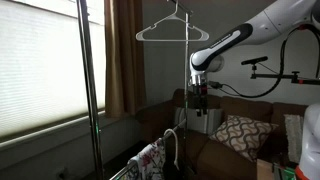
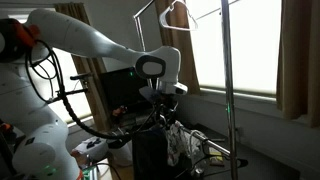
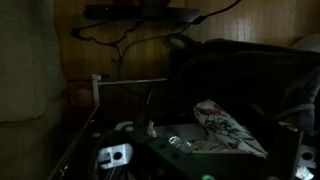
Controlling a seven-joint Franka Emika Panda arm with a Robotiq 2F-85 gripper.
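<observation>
My dark gripper hangs at the end of the white arm, beside the clothes rack's upright pole. It also shows in the second exterior view, above the patterned white garment. One white hanger hangs high on the rack, clear of the gripper. Lower down, near a patterned garment, stands a second hanger. In the wrist view the patterned cloth lies beyond the gripper's dark parts. Shadow hides the fingertips, so how far the fingers stand apart cannot be made out.
Upright rack poles rise close to the work area. A brown sofa with a patterned pillow stands behind. Wooden floor shows past the rack, with loose cables across it.
</observation>
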